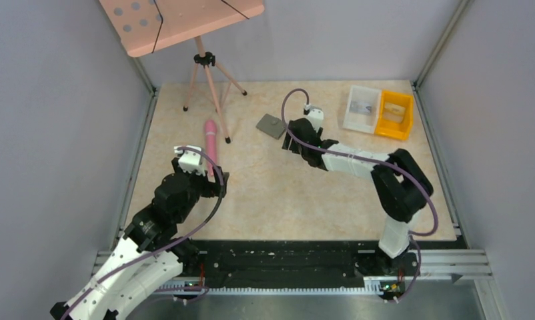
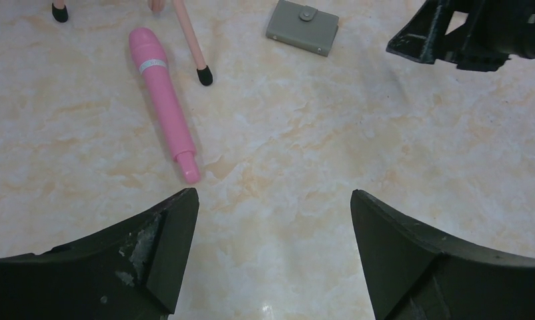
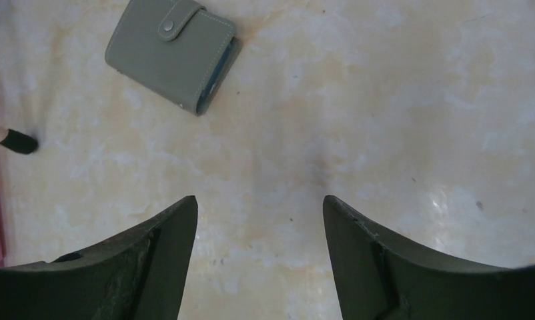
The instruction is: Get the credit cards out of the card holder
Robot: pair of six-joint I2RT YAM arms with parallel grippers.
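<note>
The grey card holder [image 1: 271, 126] lies flat on the table towards the back, its snap strap [image 3: 179, 20] closed over it. No cards can be made out. My right gripper hangs beside the holder on its right, fingers apart and nothing between them; in the top view it is close to the holder's right corner. Over the left part of the table my left gripper stands open and empty, well away from the holder [image 2: 303, 27], which shows at the top of the left wrist view.
A pink microphone-shaped object [image 2: 165, 100] lies at the left, beside a pink tripod [image 1: 213, 93]. At the back right stand a white bin [image 1: 348, 120] and a yellow bin [image 1: 393, 132] with small items inside. The table's middle front is clear.
</note>
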